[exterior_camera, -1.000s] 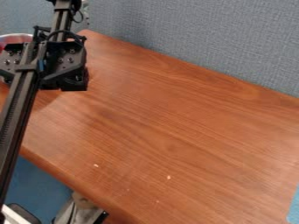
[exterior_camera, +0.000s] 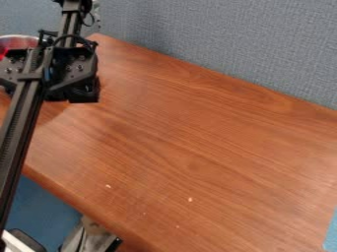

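Observation:
The black arm with its rail runs up the left side of the camera view. Its black mechanism sits over the far left end of the wooden table. The gripper's fingers cannot be made out. Behind the arm, at the left edge, part of a round container with something red shows, mostly hidden.
A grey fabric partition stands along the table's back edge. The tabletop is clear across the middle and right, apart from small pale specks near the front. Blue floor and some hardware show below the table's front-left edge.

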